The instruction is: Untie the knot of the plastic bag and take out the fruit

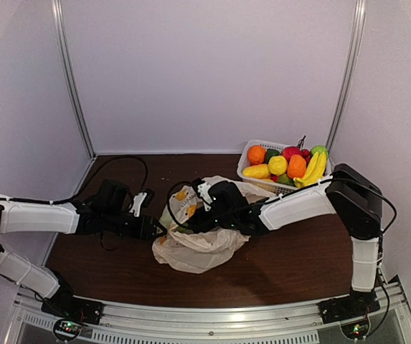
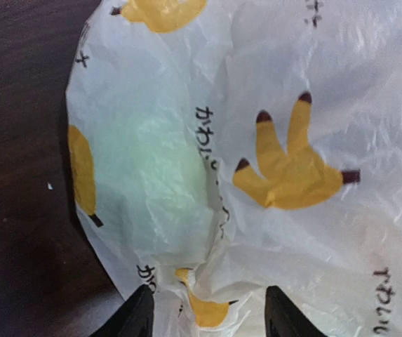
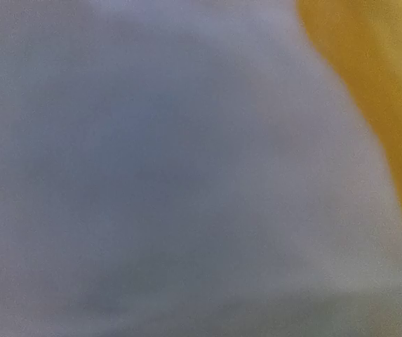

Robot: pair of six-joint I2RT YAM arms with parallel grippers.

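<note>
The white plastic bag (image 1: 198, 252), printed with yellow bananas, lies open and crumpled mid-table. At its left edge is my left gripper (image 1: 159, 230). In the left wrist view that gripper has its fingers (image 2: 136, 312) well apart, with bag film in view beyond and between them. A pale green fruit shape (image 2: 162, 172) shows through the plastic. My right gripper (image 1: 192, 221) reaches into the bag's opening, its fingertips hidden in the top view. The right wrist view holds only blurred bag film (image 3: 186, 154) and a yellow print, without any fingers.
A white basket (image 1: 248, 172) full of mixed fruit stands at the back right, behind the right arm. The dark table (image 1: 284, 269) is otherwise bare at the front and right.
</note>
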